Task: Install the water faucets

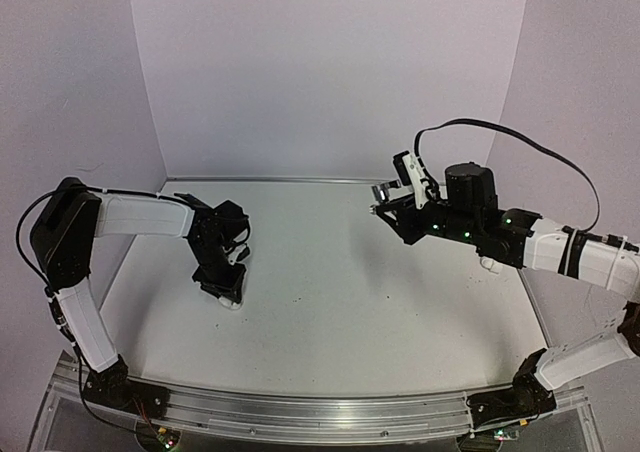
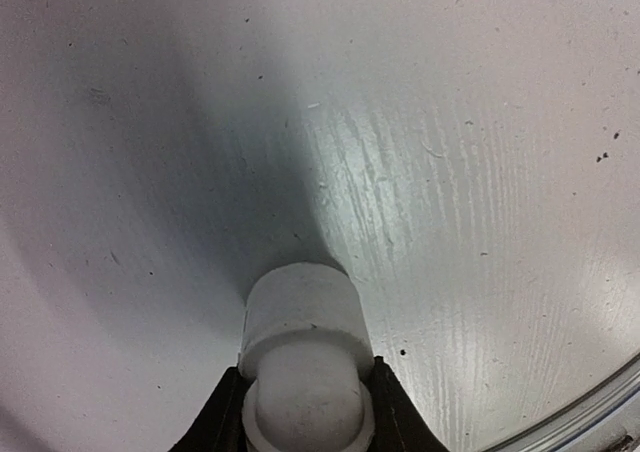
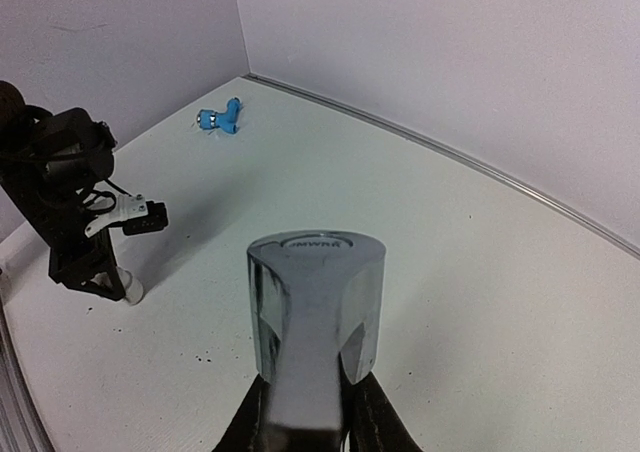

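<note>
A white pipe fitting (image 2: 305, 312) rests on the left of the table. My left gripper (image 1: 232, 290) is down around it, its dark fingers (image 2: 228, 397) pressed against both sides, and the fingers look shut on it. Across the table, my right gripper (image 1: 385, 214) is raised above the surface. It is shut on a shiny metal faucet (image 3: 315, 302), whose lettered end faces the right wrist camera. The faucet's lower part is hidden between the fingers. A blue valve-like part (image 3: 220, 117) lies near the far left corner; the left arm covers that area in the top view.
Another white piece (image 1: 490, 265) lies at the table's right side, below the right arm. The middle of the table (image 1: 320, 282) is clear. Walls rise behind and on both sides, and a metal rail (image 1: 320, 409) runs along the front.
</note>
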